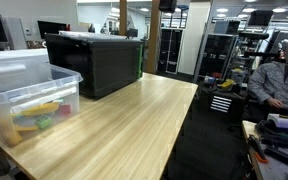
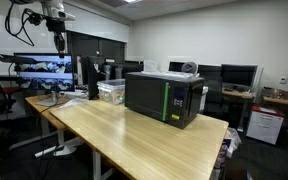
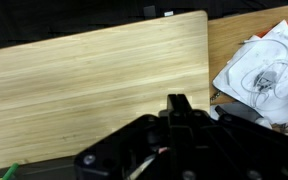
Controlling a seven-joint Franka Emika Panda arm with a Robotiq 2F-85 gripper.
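Observation:
My gripper shows at the bottom of the wrist view, high over the bare wooden table (image 3: 94,90). Its fingers look shut, and nothing shows between them. In exterior view 2 the gripper (image 2: 59,42) hangs at the far left, well above the table. Only its lower end reaches into the top of exterior view 1. On the table stands a black microwave (image 1: 96,66), its green-trimmed front (image 2: 167,100) visible in exterior view 2. Next to it, a clear plastic bin (image 1: 34,104) holds several colourful items.
Papers and cables (image 3: 269,75) lie by the table's corner in the wrist view. White things rest on the microwave's top. Monitors (image 2: 46,68) stand beyond the table in exterior view 2. The table's front half is clear. A seated person (image 1: 276,85) is at the right.

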